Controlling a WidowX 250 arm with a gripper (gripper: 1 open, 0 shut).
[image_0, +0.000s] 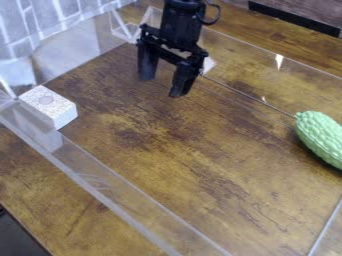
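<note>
The black gripper (166, 75) hangs over the wooden surface at the top middle, its fingers apart and nothing visible between them. A white block (48, 106) with a printed top lies at the left. A green bumpy object (319, 138), like a bitter melon, lies at the right edge. A pale glint shows on the clear plastic just behind the gripper, partly hidden by it.
Clear plastic walls (127, 200) border the wooden surface (187, 170). The middle and front of the surface are bare. A white quilted cloth (40, 35) shows at the upper left.
</note>
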